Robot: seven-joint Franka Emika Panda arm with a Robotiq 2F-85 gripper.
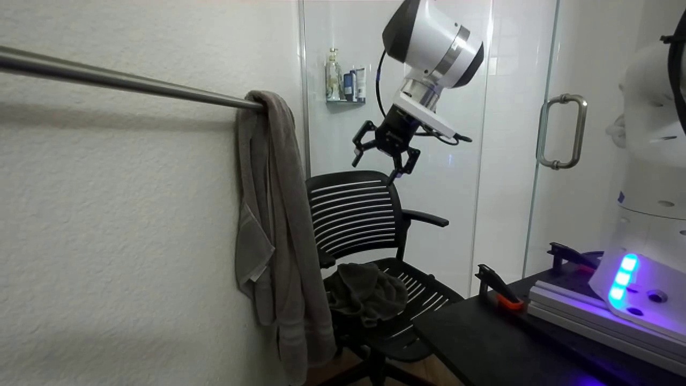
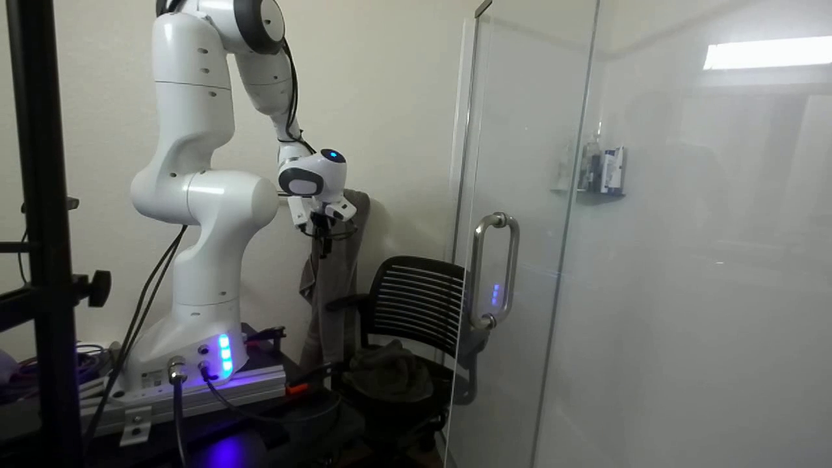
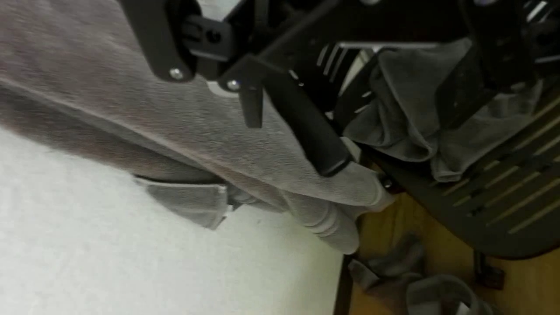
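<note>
My gripper [image 1: 374, 171] hangs open in the air near the top of the chair's backrest, its fingers spread and empty. A grey towel [image 1: 283, 225] drapes over the end of the wall rail [image 1: 128, 80], left of the gripper and apart from it in exterior view 1. Another dark grey towel [image 1: 366, 292] lies crumpled on the seat of the black chair [image 1: 352, 215], well below the gripper. In the wrist view the hanging towel [image 3: 173, 120] fills the left behind one finger [image 3: 309, 126], and the crumpled towel [image 3: 404, 110] shows at right, partly hidden by the gripper.
A black table [image 1: 495, 347] with clamps stands right of the chair by the robot base. Behind is a glass shower door with a metal handle [image 2: 493, 269]; bottles stand on a corner shelf [image 1: 345, 101]. In the wrist view, grey cloth [image 3: 441, 288] lies on the floor.
</note>
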